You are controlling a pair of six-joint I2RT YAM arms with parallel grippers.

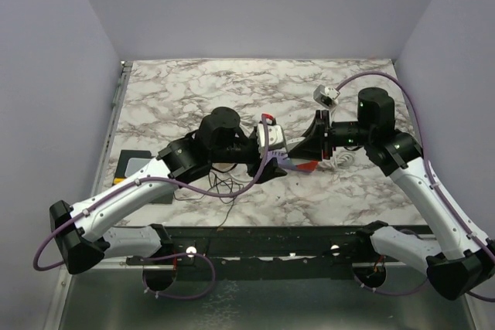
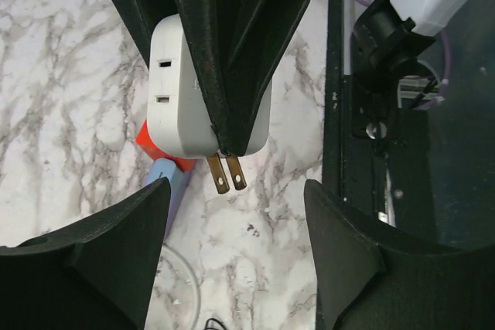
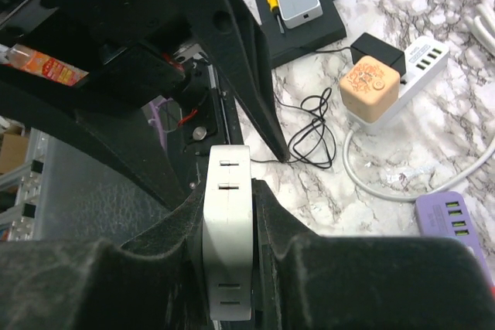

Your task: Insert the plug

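Note:
A white plug adapter (image 2: pixel 166 113) with two gold prongs and slots is held by my right gripper, its fingers shut on it near the middle of the top view. My left gripper stands open just beside the adapter, its fingers apart, with the prongs pointing down between and beyond them and nothing in its grasp.
Below lie a purple power strip (image 3: pixel 445 218), a red block (image 2: pixel 148 141), and a white strip (image 3: pixel 425 59) with a beige cube (image 3: pixel 369 86) and black adapter (image 3: pixel 379 48). Cables loop over the marble. A dark pad (image 1: pixel 124 161) with small items lies left.

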